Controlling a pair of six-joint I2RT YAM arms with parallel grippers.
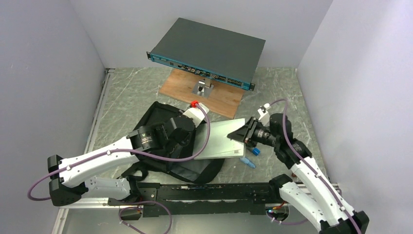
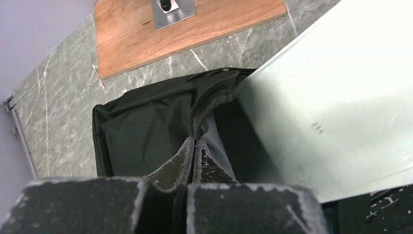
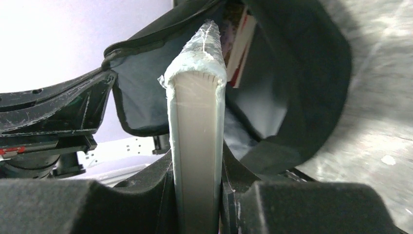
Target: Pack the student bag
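Observation:
The black bag (image 1: 158, 113) lies on the table at left of centre. In the left wrist view, my left gripper is shut on the zippered edge of the bag's opening (image 2: 214, 100), pulling it up and aside. My right gripper is shut on a thick pale-green book (image 3: 197, 131), held by its side. In the top view the book (image 1: 221, 139) reaches over the bag's right part, its far end at the mouth. Inside the bag, the right wrist view shows other books (image 3: 241, 46).
A light-blue marker-like item (image 1: 247, 162) and a blue-capped item (image 1: 254, 151) lie right of the bag. A wooden board (image 1: 224, 100) carries a dark rack unit (image 1: 209, 46) behind. Bare table (image 1: 272, 170) shows at the right.

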